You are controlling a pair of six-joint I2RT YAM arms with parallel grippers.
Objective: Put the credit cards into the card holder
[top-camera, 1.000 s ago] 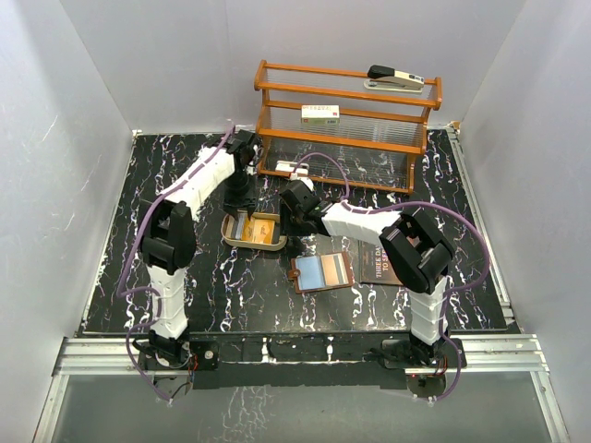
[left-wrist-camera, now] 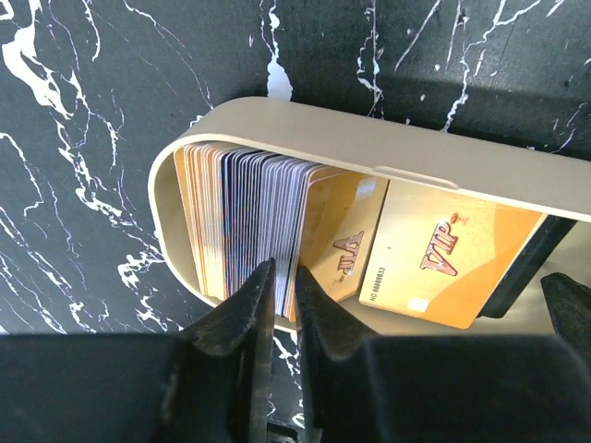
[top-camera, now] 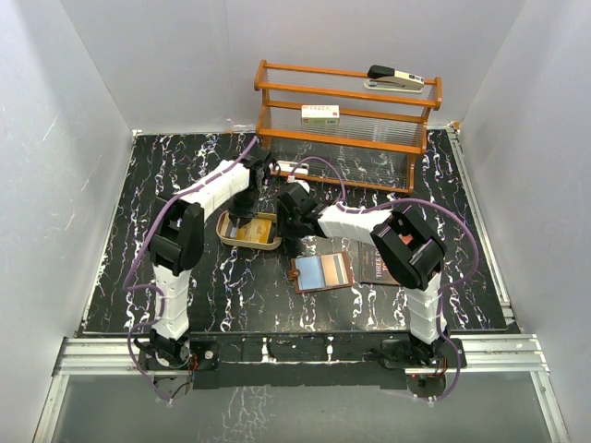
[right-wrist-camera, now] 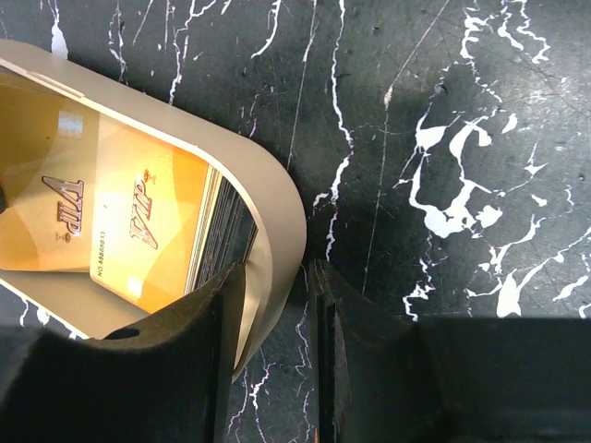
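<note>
A cream oblong box (top-camera: 231, 242) holds the cards. In the left wrist view, a row of upright cards (left-wrist-camera: 245, 212) fills its left end, and gold VIP cards (left-wrist-camera: 441, 249) lean at its middle. Dark cards (right-wrist-camera: 228, 235) stand at the right end in the right wrist view. My left gripper is at the blue-grey end of the upright row, its fingertips a narrow gap apart with card edges showing between; a grip is not clear. My right gripper is part open, one finger inside the box and the other outside its rounded end wall.
A brown-edged flat case (top-camera: 322, 273) with blue and tan panels lies front right of the box. A book (top-camera: 377, 265) is partly under the right arm. Behind stands a wooden rack (top-camera: 346, 138) with a small box (top-camera: 320, 114) and a stapler (top-camera: 395, 78).
My left gripper has come forward from behind the box to over its left part. The box has shifted slightly to the left. The right gripper has stayed at the box's right end.
</note>
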